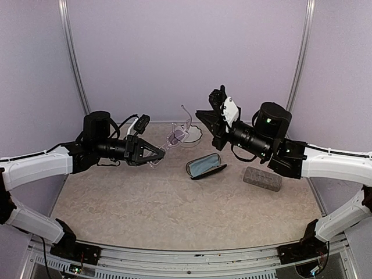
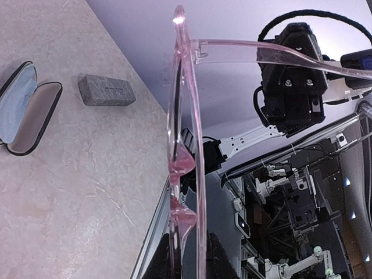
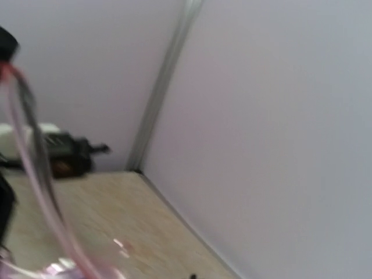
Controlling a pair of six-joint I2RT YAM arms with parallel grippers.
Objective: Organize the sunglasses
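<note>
Pink transparent sunglasses [image 1: 179, 135] are held up over the table, with my left gripper [image 1: 159, 154] shut on one end of them. In the left wrist view the sunglasses [image 2: 189, 165] stand edge-on, and one temple arm [image 2: 256, 52] sticks out to the right. My right gripper [image 1: 202, 118] is raised to the right of that temple, apart from it in the top view, and looks shut with nothing seen between its fingers. A blurred pink strip of the sunglasses [image 3: 43, 186] crosses the left of the right wrist view. The dark glasses case [image 1: 204, 166] lies open, showing a blue lining.
A grey rectangular box [image 1: 263, 178] sits on the table at the right. Behind the sunglasses lies a white, dark-edged item [image 1: 192, 137], partly covered by them. The front of the table [image 1: 174, 209] is bare.
</note>
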